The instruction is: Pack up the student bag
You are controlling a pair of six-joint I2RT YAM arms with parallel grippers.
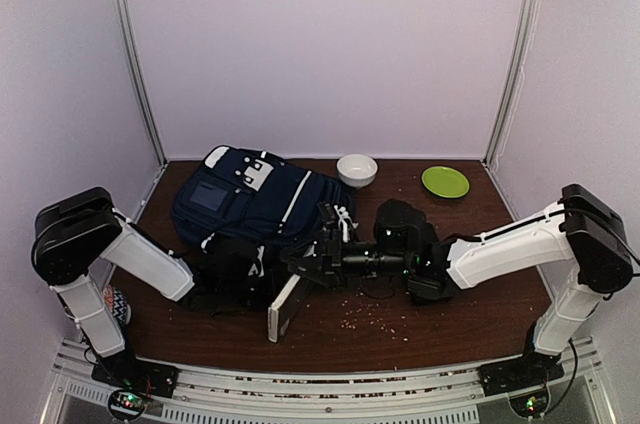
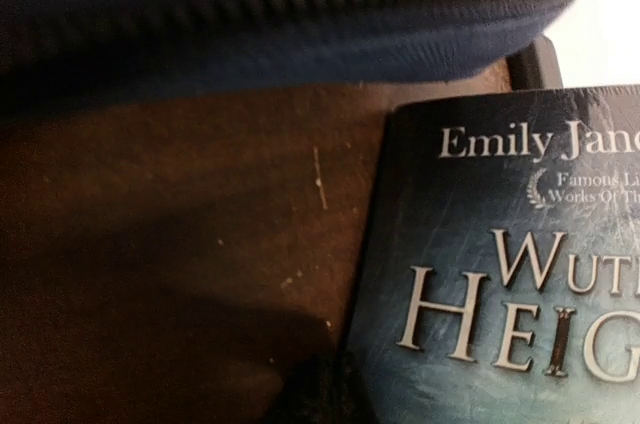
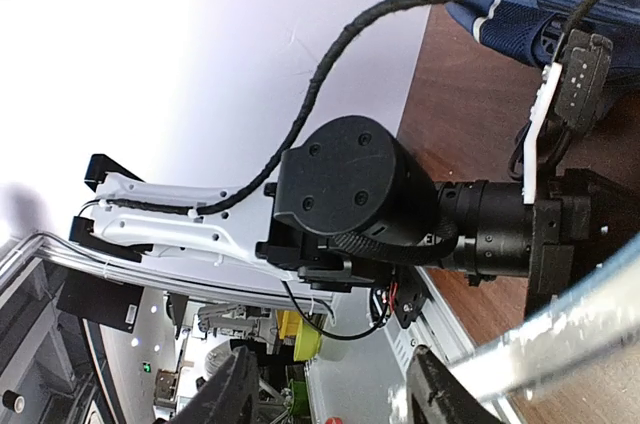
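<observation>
The book (image 1: 287, 309) stands tilted steeply on the table, its pale edge turned toward the front. At its upper part my right gripper (image 1: 306, 262) is shut on it; in the right wrist view the book's white page edge (image 3: 545, 339) runs blurred beside the fingers (image 3: 432, 394). My left gripper (image 1: 268, 287) is shut close to the book's left side, low over the table. The left wrist view shows the dark blue cover (image 2: 520, 274) with its title, right of the gripper's dark tip (image 2: 325, 394). Behind lies the navy backpack (image 1: 215, 189), its zipper edge facing the left gripper.
A white bowl (image 1: 357, 170) and a green plate (image 1: 445, 182) stand at the back right. A patterned round object (image 1: 117, 305) is at the left edge, partly behind the left arm. Small crumbs (image 1: 372, 319) are scattered right of the book; the front right is clear.
</observation>
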